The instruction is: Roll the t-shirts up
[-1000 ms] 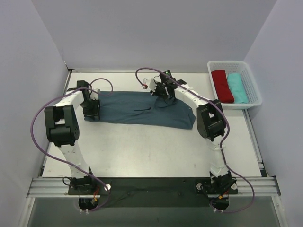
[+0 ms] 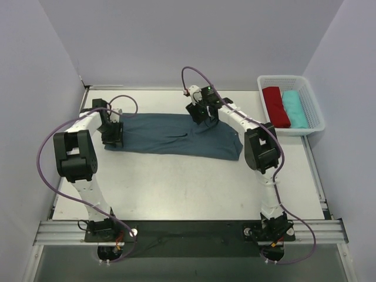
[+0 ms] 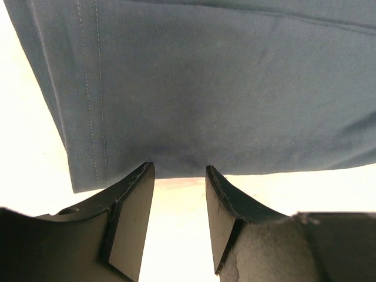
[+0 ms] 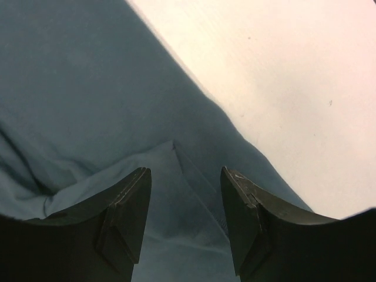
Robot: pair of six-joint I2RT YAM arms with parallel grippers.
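A dark slate-grey T-shirt (image 2: 153, 138) lies spread across the table, wrinkled toward its right end. My left gripper is over its left end, fingertips at the near edge beside a stitched hem, apart with the pale table visible below. My right gripper hovers over the right part, where a folded flap of cloth (image 4: 164, 182) lies; its fingers stand open. From above, both grippers hide parts of the shirt.
A white basket (image 2: 315, 117) at the back right holds folded red (image 2: 276, 106) and turquoise (image 2: 294, 108) cloths. The front middle of the table (image 2: 176, 188) is bare.
My right gripper has shifted slightly rightward in the top view, its arm changing angle. The left arm and the shirt look almost unchanged.
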